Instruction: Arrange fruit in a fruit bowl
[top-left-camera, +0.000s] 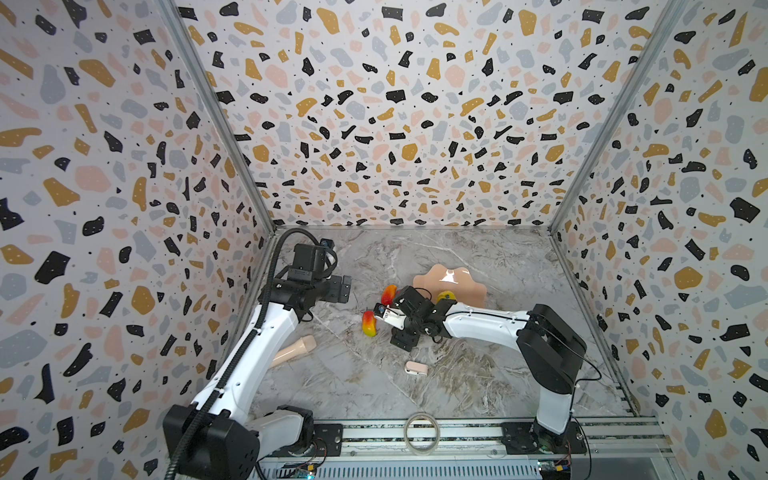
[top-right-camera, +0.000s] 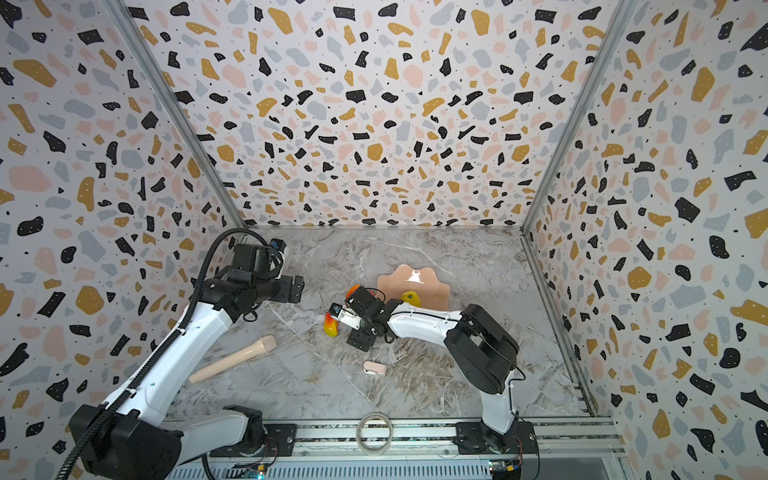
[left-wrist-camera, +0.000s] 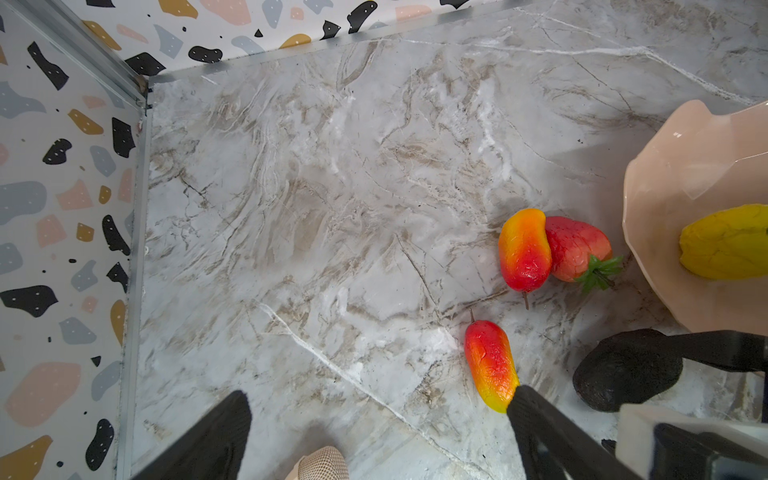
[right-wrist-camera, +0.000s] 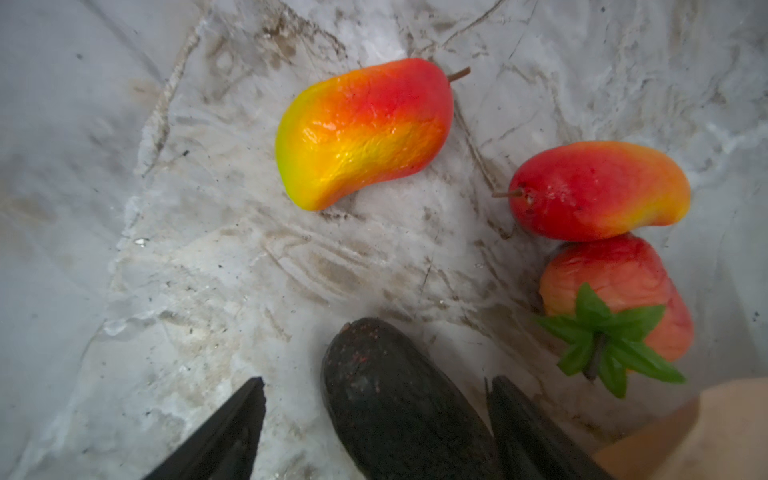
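Note:
The pink scalloped fruit bowl (left-wrist-camera: 664, 160) holds a yellow fruit (left-wrist-camera: 724, 240). Left of it on the marble lie two red-yellow mangoes, an upper mango (left-wrist-camera: 524, 244) and a lower mango (left-wrist-camera: 489, 364), plus a strawberry-like red fruit (right-wrist-camera: 604, 268) with green leaves. My right gripper is low over the dark avocado (right-wrist-camera: 392, 392), its fingers apart on either side of the avocado's body; contact is unclear. My left gripper hangs open above the left of the table, nothing visible between its fingers.
A beige cylindrical item (top-right-camera: 232, 360) lies front left and a small pink object (top-right-camera: 374, 368) front centre. The back and right of the marble table (top-left-camera: 512, 248) are clear. Walls enclose three sides.

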